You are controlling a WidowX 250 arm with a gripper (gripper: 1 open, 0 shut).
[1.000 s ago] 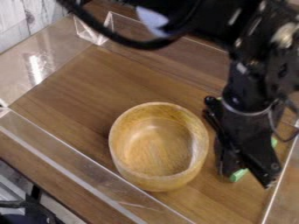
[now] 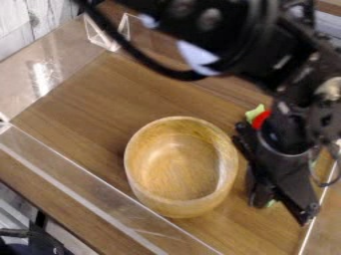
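Observation:
A wooden bowl (image 2: pixel 181 167) stands on the wooden floor of a clear-walled bin. My gripper (image 2: pixel 277 199) is low at the bowl's right side, angled down and partly hidden by its own dark housing; it appears shut, and nothing clear shows between its fingers. Small green bits and a red object (image 2: pixel 262 120) peek out from behind the arm, largely hidden, so I cannot tell what they are.
Clear plastic walls (image 2: pixel 94 194) border the wooden surface on the left, front and right. The floor left of and behind the bowl (image 2: pixel 94 105) is bare. The black arm and cable fill the upper right.
The arm's housing has shifted and tilted, uncovering the red object and a green piece above the gripper. The bowl stays where it was.

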